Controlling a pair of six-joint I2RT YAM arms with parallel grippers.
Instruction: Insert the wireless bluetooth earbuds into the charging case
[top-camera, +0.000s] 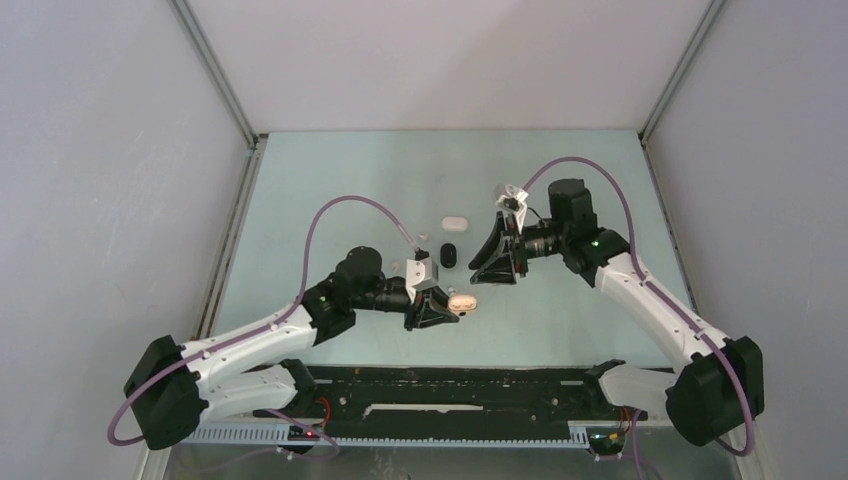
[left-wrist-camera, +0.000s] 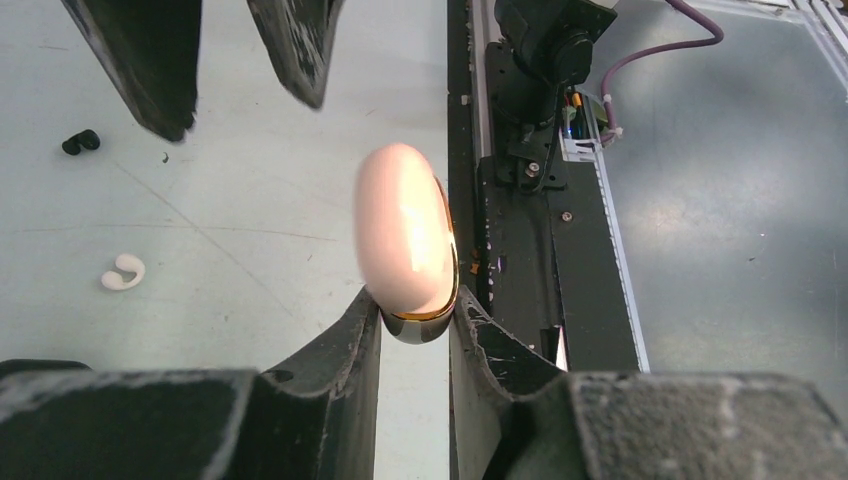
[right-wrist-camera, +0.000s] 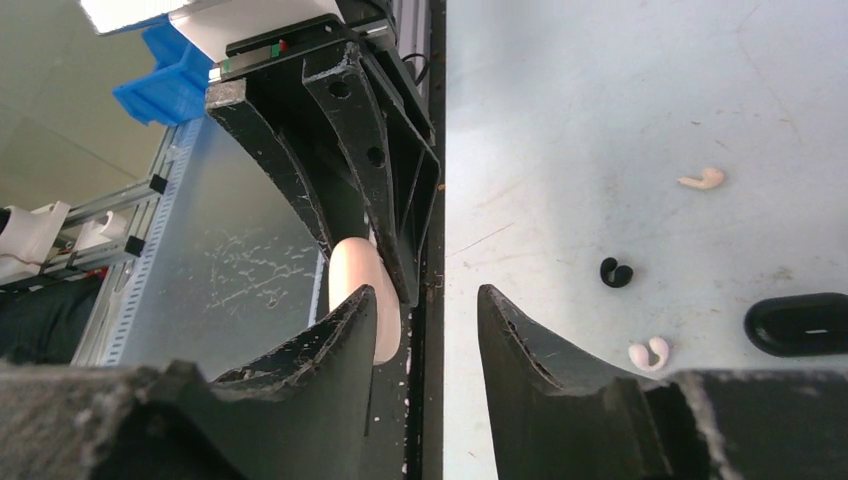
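Note:
A pale pink charging case (left-wrist-camera: 405, 225) with a gold rim is clamped at one end by my left gripper (top-camera: 444, 312), which holds it out between the two arms (right-wrist-camera: 365, 275). My right gripper (top-camera: 490, 268) stands part open just up and right of the case in the top view, apart from it, its fingers empty. Loose earbuds lie on the board: a white one (left-wrist-camera: 124, 273) and a black one (right-wrist-camera: 616, 273) show in the wrist views, along with a cream one (right-wrist-camera: 705, 179).
A black case (top-camera: 448, 255) and a white case (top-camera: 454, 223) lie on the board behind the grippers. The back and sides of the board are clear. A dark rail (top-camera: 450, 390) runs along the front edge.

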